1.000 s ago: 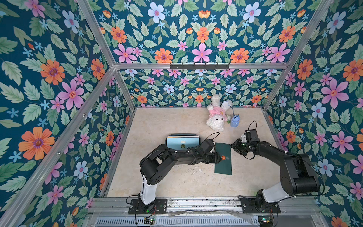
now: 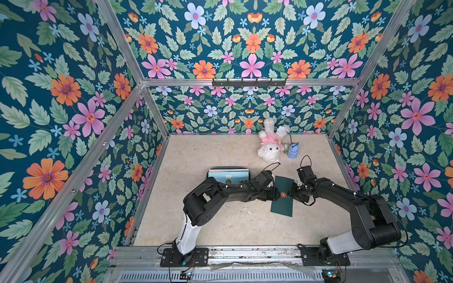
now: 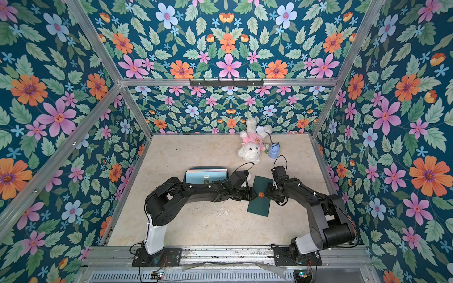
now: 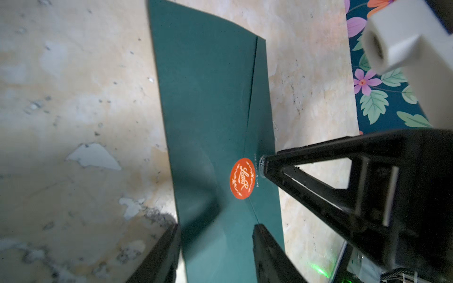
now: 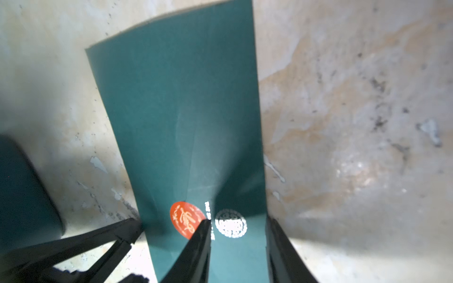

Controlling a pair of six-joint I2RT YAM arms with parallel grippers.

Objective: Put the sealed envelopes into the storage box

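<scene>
A dark green envelope (image 2: pixel 282 210) with an orange round seal (image 4: pixel 243 178) lies on the table, its long side running front to back. My left gripper is at its left edge, fingers apart, with that edge passing between them. From the other side, my right gripper has its fingers apart around the right edge, one over the envelope and one beside the edge. Neither visibly pinches it. Behind the left arm stands the storage box (image 2: pixel 228 168), holding light blue envelopes (image 2: pixel 228 177); the arm hides part of its front.
Toward the back lie a white plush toy (image 2: pixel 270 146) in pink and a small blue object (image 2: pixel 293 151). Bare table (image 2: pixel 179 155) shows at the left and along the front. The two grippers stand close together over the envelope.
Over the last second my left gripper has moved right and my right gripper left, so they are closer together. The green envelope has shifted slightly right and turned a little.
</scene>
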